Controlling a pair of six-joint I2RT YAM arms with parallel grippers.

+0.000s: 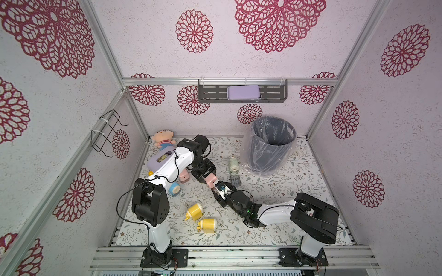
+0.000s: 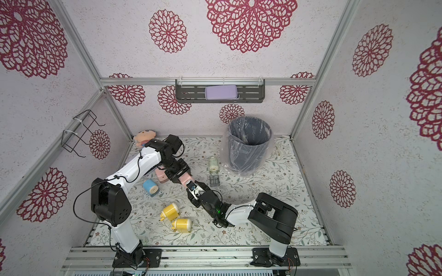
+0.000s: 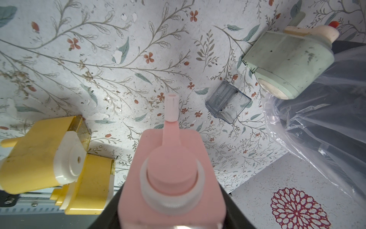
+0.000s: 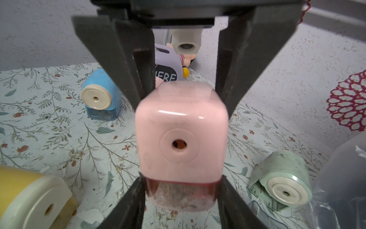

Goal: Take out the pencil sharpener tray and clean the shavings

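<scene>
My left gripper is shut on a pink pencil sharpener, held up above the table in the middle. A hole shows in the sharpener's near face, and its clear lower tray looks dark inside, with contents too blurred to name. From the front right, my right gripper reaches in with its fingers parted, one on each side of that tray. Whether those fingers touch the tray cannot be told. In the left wrist view the sharpener hides most of the left fingers.
A lined bin stands at the back right. Near it lie a green sharpener and a loose clear tray. Two yellow sharpeners lie at the front, a blue one at left. A purple container stands behind the left arm.
</scene>
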